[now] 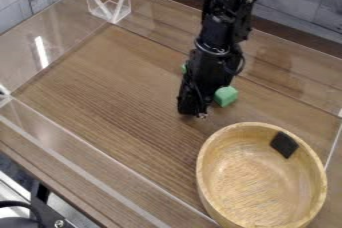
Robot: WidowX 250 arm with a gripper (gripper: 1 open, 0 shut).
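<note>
My black gripper [194, 103] is low over the wooden table, just left of a green object [225, 96], part of which is hidden behind the arm. The gripper looks shut, and nothing clearly shows between its fingers. A large tan bowl [254, 187] lies at the lower right, with a small black square inside it, just below its far rim.
A clear plastic V-shaped piece [110, 7] is at the back left. The left and middle of the wooden table [94, 102] are clear. A black cable runs at the bottom left corner.
</note>
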